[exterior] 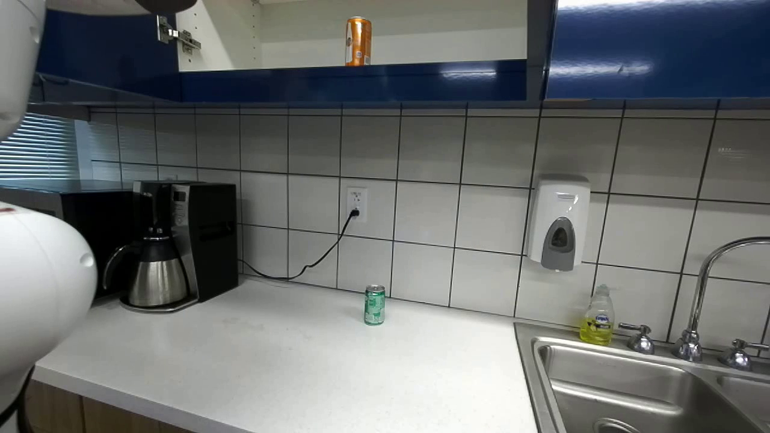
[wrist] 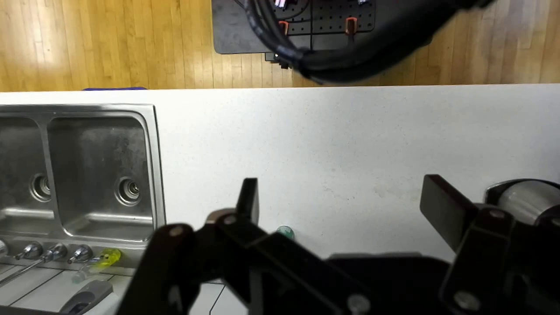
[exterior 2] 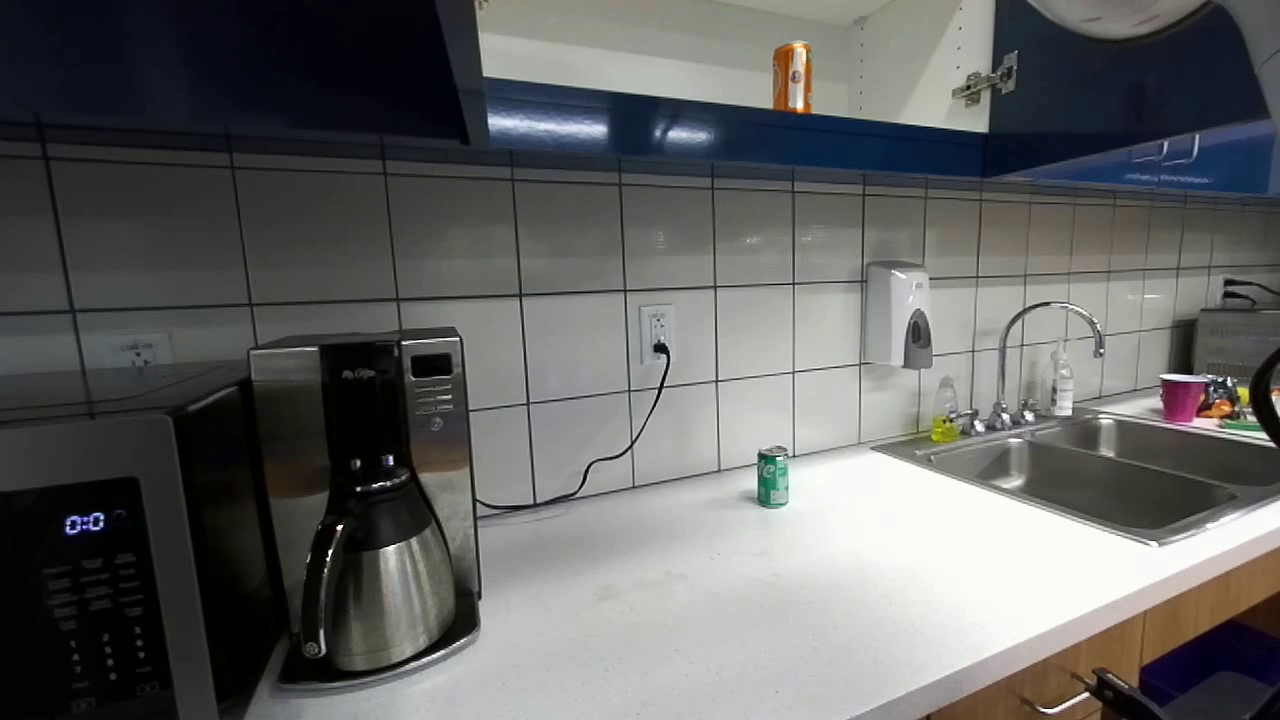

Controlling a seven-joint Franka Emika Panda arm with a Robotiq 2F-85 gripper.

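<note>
A green can [exterior: 375, 305] stands upright on the white counter, close to the tiled wall; exterior view 2 shows the same can [exterior 2: 773, 478] between coffee maker and sink. Up in the open blue cabinet an orange can [exterior: 358, 42] stands at the shelf's front edge. In the wrist view my gripper is open, its fingers wide apart over the counter with nothing between them. Just the top of the green can [wrist: 286, 231] shows there, partly hidden behind the gripper's body. Neither exterior view has the gripper's fingers in it.
A coffee maker [exterior 2: 434, 480] with a steel carafe and a microwave [exterior 2: 90, 564] occupy one end of the counter. At the other lies the sink [exterior 2: 1116, 474], with a yellow soap bottle [exterior: 597, 317] behind it. A power cord runs along the wall. The counter's middle is bare but for the green can.
</note>
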